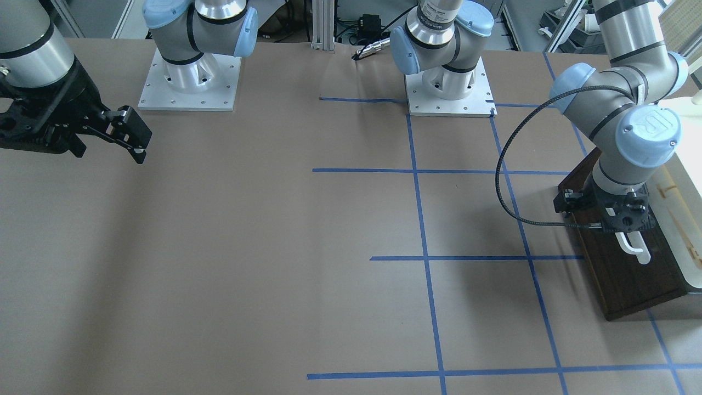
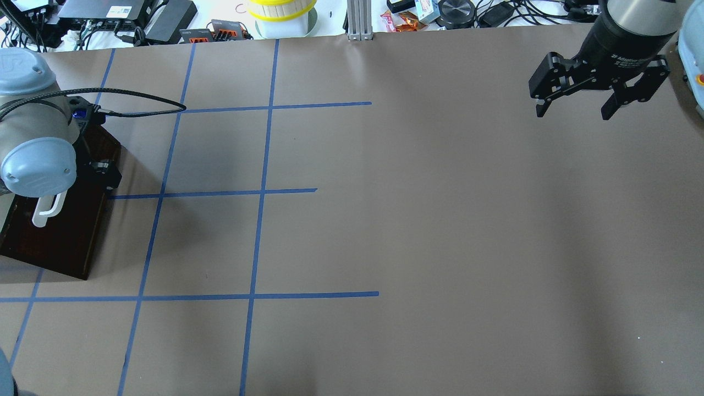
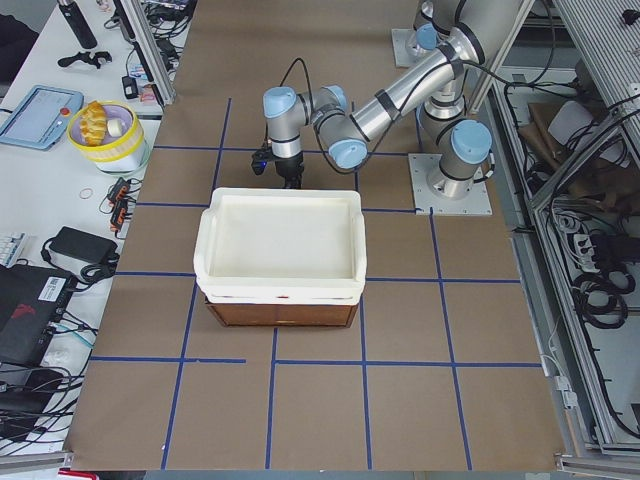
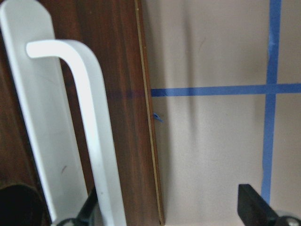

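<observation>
A dark brown wooden box with a white drawer-pull handle on its side sits at the right of the front view, with a white tray on top in the left view. My gripper hangs over that side. In the left wrist view it stands open, one black finger behind or beside the handle at lower left, the other over the bare table at lower right. Whether the first finger touches the handle I cannot tell.
Other arms stand at the back and left; a second black gripper is at top right in the top view. The taped tabletop beside the box is clear. A cluttered side table runs along one edge.
</observation>
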